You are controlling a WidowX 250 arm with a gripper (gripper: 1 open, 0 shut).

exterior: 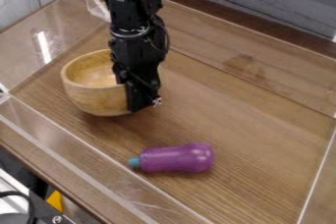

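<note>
A wooden bowl (89,90) sits at the left of the light wooden table, partly hidden by the black gripper (140,98), which reaches down at its right rim. The fingers are small and dark against the rim, and it looks shut on that rim. A purple eggplant toy (178,159) with a teal tip lies apart from both, toward the front middle.
The table (256,110) is clear to the right and behind the eggplant. Low walls edge it at the back and left. Cables and a small yellow item lie off the front left edge.
</note>
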